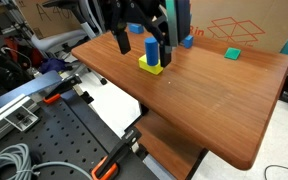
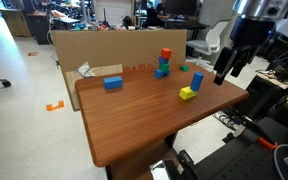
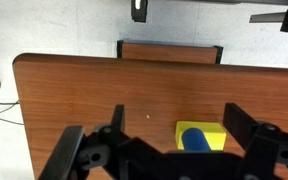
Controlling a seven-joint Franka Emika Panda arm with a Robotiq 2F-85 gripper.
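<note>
A blue cylinder (image 1: 152,50) stands upright at a yellow block (image 1: 150,68) on the brown table. Whether it rests on the block or just behind it I cannot tell. My gripper (image 1: 145,48) is open, its fingers apart, and in exterior view 1 the cylinder shows between them. In exterior view 2, the gripper (image 2: 227,75) appears right of the blue cylinder (image 2: 197,80) and above the table's edge. In the wrist view, the yellow block (image 3: 215,130) lies low and right of centre, with the blue cylinder's top (image 3: 193,140) over it, below the gripper's fingertips.
A stack with a red block (image 2: 166,53) on top of green and blue ones stands farther back. A flat green piece (image 1: 232,53) and a blue block (image 2: 112,83) lie apart on the table. The table's middle (image 2: 144,105) is free.
</note>
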